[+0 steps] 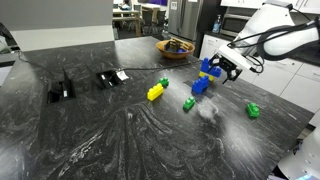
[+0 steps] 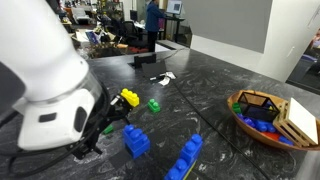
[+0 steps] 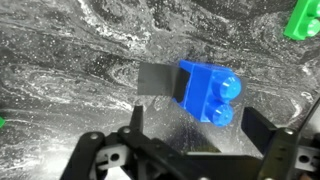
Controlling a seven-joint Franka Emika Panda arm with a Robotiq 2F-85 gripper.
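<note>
My gripper stands open above the table, to the right of the blue bricks. In the wrist view a blue brick with round studs lies between and beyond the parted fingers, and nothing is gripped. A dark strip touches or adjoins its left side. In exterior view 1, one blue brick shows in front and other blue and yellow pieces behind it. Exterior view 2 shows two separate blue bricks; there the white arm covers much of the left side.
A yellow brick and several green bricks lie scattered on the dark table. At the back stands a basket holding assorted things. Black objects sit on the left. The front left of the table is clear.
</note>
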